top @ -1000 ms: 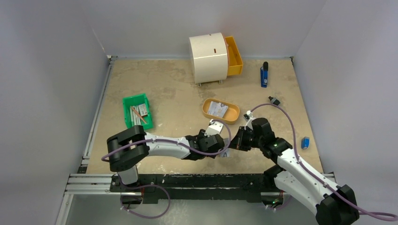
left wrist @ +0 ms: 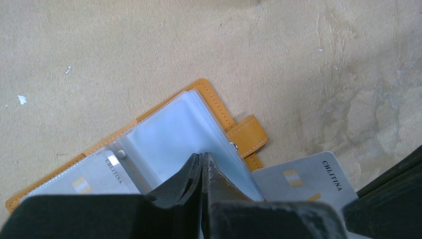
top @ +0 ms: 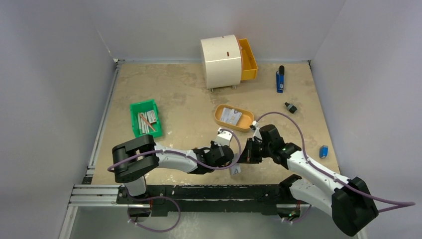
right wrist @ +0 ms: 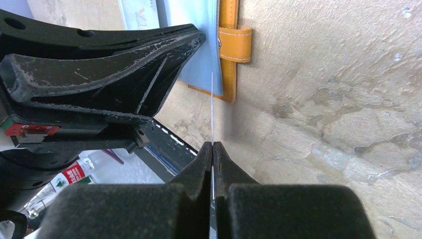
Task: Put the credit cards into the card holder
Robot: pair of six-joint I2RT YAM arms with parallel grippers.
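Observation:
The tan card holder point(left wrist: 211, 102) lies open on the table, its clear sleeve point(left wrist: 169, 129) facing up. A silver card point(left wrist: 94, 174) rests at the holder's left part in the left wrist view. My left gripper is shut with its tips over the clear sleeve; no card shows between them. Another silver CHLITINA card point(left wrist: 308, 179) overlaps the sleeve's right edge. The right wrist view shows this card point(right wrist: 212, 112) edge-on as a thin line, with my right gripper shut on it. From above, the arms hide most of the holder.
An orange tray point(top: 219, 118) with more cards stands behind the grippers. A green bin point(top: 134, 119) sits at left, a white drum point(top: 221, 62) at the back. At right lie a blue stapler-like object point(top: 280, 82) and a small blue item point(top: 323, 151). The grippers are close together.
My right gripper has moved left, closer to the left gripper, with its card. The left gripper has shifted slightly left. The tray and bins stand where they were.

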